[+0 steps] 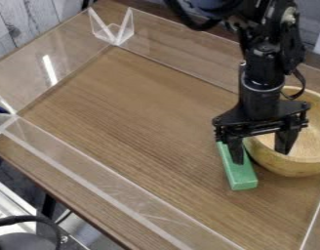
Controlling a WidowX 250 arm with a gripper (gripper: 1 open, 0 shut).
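Observation:
The black gripper (260,136) hangs open at the right side of the camera view, its fingers spread over a green block (240,173) and the near-left part of a tan bowl (300,163). The green block lies lengthwise on the wooden table (124,117), just left of the bowl, its far end partly hidden by the gripper. Whether the fingertips touch the block or the bowl I cannot tell.
Clear plastic walls (104,163) run along the table's edges, with a small clear corner piece at the top left. The middle and left of the table are bare. A black cable lies at the lower left.

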